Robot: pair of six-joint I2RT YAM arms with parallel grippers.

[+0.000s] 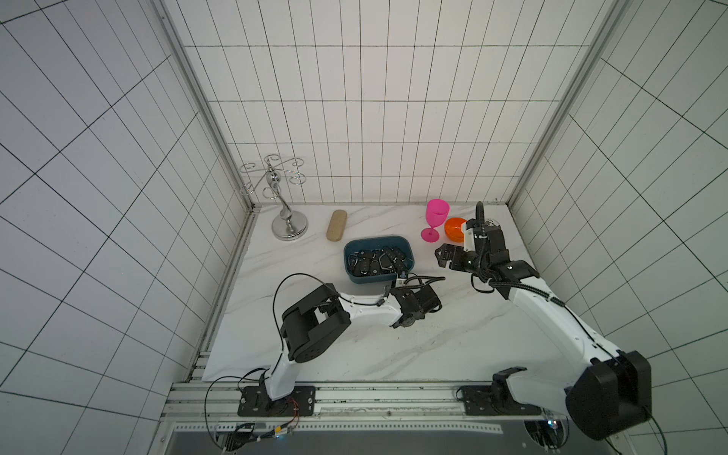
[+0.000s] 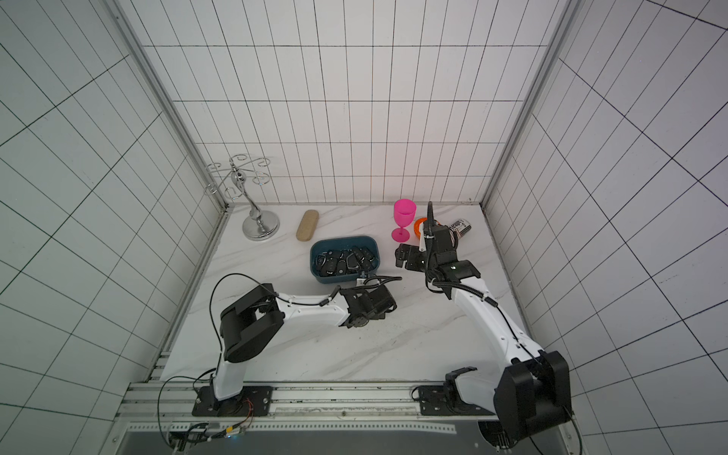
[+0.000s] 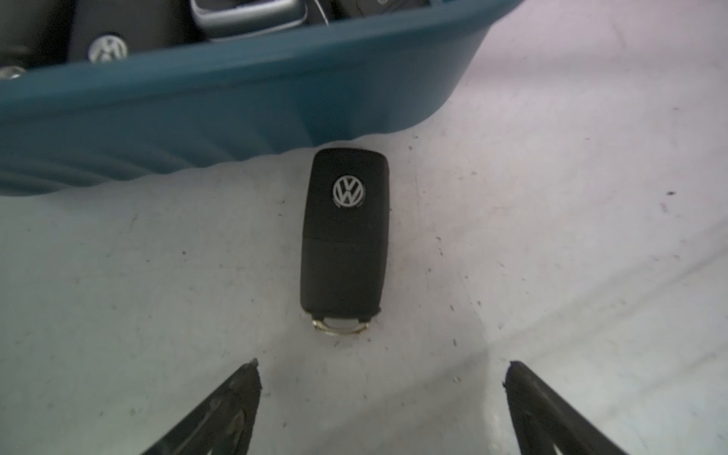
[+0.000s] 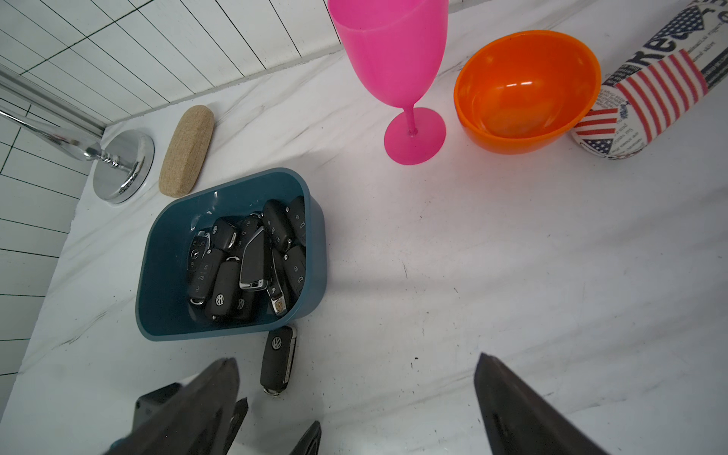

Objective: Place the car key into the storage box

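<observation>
A black car key (image 3: 345,258) with a VW badge lies flat on the table, just outside the near wall of the blue storage box (image 3: 227,102). In the right wrist view the same key (image 4: 278,360) is by the box's near right corner. The storage box (image 4: 317,258) holds several other dark keys. My left gripper is open over the table, short of the key's ring end, with nothing between its fingertips. Open and empty, my right gripper hovers to the right of the box. From above, the left arm hides the loose key.
Behind the box lies a tan block (image 4: 186,150). A pink goblet (image 4: 409,125), an orange bowl (image 4: 523,91) and a patterned can (image 4: 652,94) stand at the back right. A metal stand (image 1: 289,225) is at back left. The table's front is mostly clear.
</observation>
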